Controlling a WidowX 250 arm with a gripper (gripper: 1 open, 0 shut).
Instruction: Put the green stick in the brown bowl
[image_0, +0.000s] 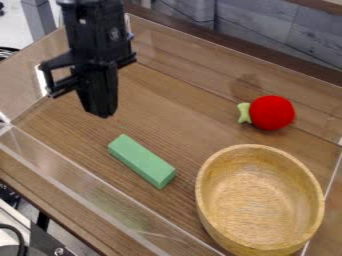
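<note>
The green stick (142, 161) lies flat and diagonal on the wooden table, left of the brown bowl (211, 222). The bowl is at the lower right, and its inside looks empty. Above and to the left of the stick, my dark gripper (103, 103) points downward. It is shut with nothing between its fingers, and the stick lies apart from it. How high the fingertips are above the table is hard to judge.
Behind the bowl, at the right, sits a round red object (271, 113) with a light green end. Bare wooden table (187, 85) lies between it and my arm. A clear edge strip borders the lower left.
</note>
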